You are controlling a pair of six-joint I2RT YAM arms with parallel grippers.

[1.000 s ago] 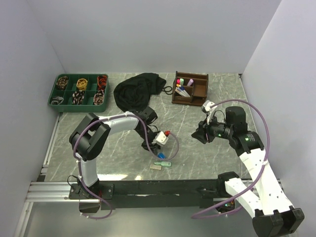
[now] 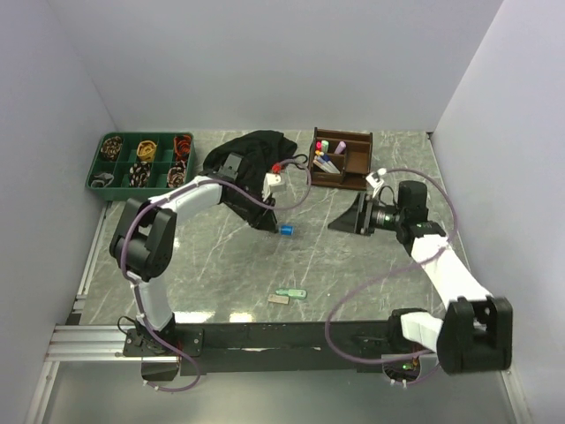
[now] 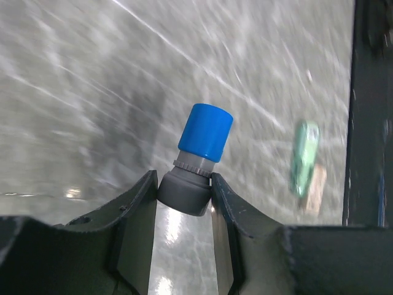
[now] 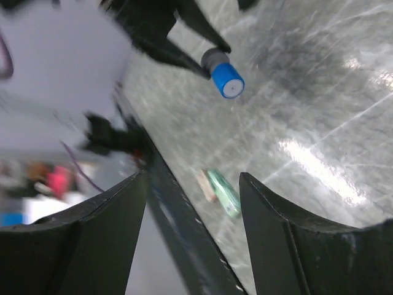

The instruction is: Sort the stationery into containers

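Observation:
A small cylinder with a blue band and dark grey end is held at its dark end by my left gripper, raised over the middle of the table; it also shows in the right wrist view. My right gripper stands open and empty, right of it in the top view. A green item and a beige block lie near the front edge. A wooden organizer with markers stands at the back right, a green compartment tray with corded items at the back left.
A black cloth lies at the back centre, with a black loop at its right, partly hidden by my left arm. The marble tabletop is largely clear between the grippers and toward the front right. Walls bound both sides and the back.
My left gripper, with the blue cylinder, has moved back, away from the front edge. My right arm has shifted left and swung at the elbow, its gripper now slightly further left.

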